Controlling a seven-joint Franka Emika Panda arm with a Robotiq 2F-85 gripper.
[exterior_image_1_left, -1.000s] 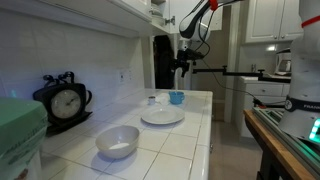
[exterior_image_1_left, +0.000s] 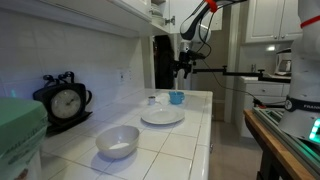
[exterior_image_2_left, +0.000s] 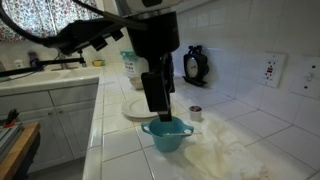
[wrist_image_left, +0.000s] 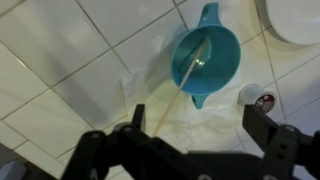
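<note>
A teal two-handled pot (wrist_image_left: 228, 62) stands on the white tiled counter, with a pale thin stick (wrist_image_left: 179, 92) leaning out over its rim. In the wrist view my gripper is open, its fingers (wrist_image_left: 88, 155) spread wide on both sides of the stick's lower end. Whether the stick touches either finger cannot be told. From the second exterior view, the gripper hangs over the teal pot (exterior_image_2_left: 167, 137). The arm and the pot (exterior_image_1_left: 176, 98) appear small at the counter's far end in the first exterior view.
A white plate (exterior_image_1_left: 162, 115) lies near the pot, and a grey bowl (exterior_image_1_left: 117, 142) is farther along the counter. A small white cup (exterior_image_2_left: 195, 113) stands close beside the pot. A black clock (exterior_image_1_left: 67, 103) leans at the wall. A crumpled white paper towel or cloth lies by the pot.
</note>
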